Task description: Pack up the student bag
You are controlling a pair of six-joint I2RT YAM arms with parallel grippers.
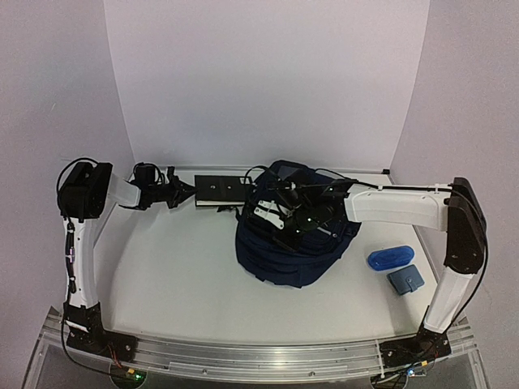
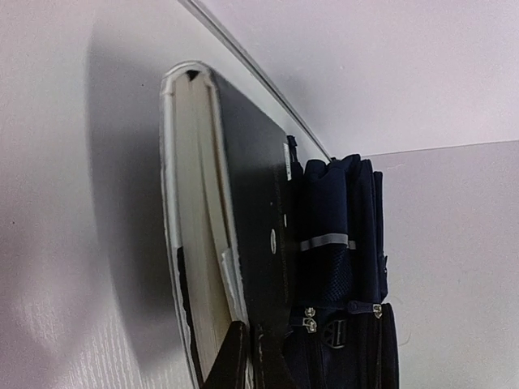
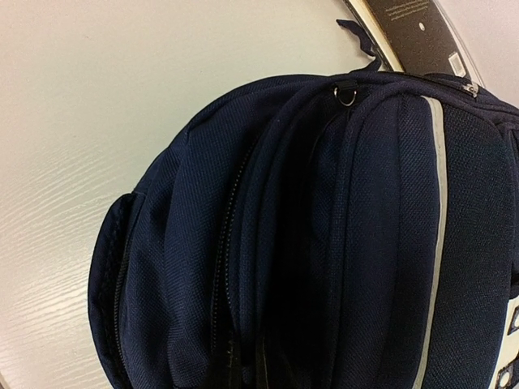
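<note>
A dark hardcover book (image 1: pixel 220 190) lies against the left of the navy student bag (image 1: pixel 284 263). In the left wrist view the book (image 2: pixel 255 186) is tilted on edge, pages showing, with a shadow beside it. My left gripper has closed on the near edge of its cover. The bag (image 3: pixel 190 219) bulges in the right wrist view, a dark fold running down its middle. There my right gripper appears shut on a layer of bag fabric; its fingertips are dark against the cloth. The bag's inside is mostly hidden under the right arm.
A blue pencil case (image 1: pixel 391 258) and a grey-blue wallet (image 1: pixel 405 279) lie at the right of the table, near the right arm. The table's front left area is bare. A back wall stands close behind the book and bag.
</note>
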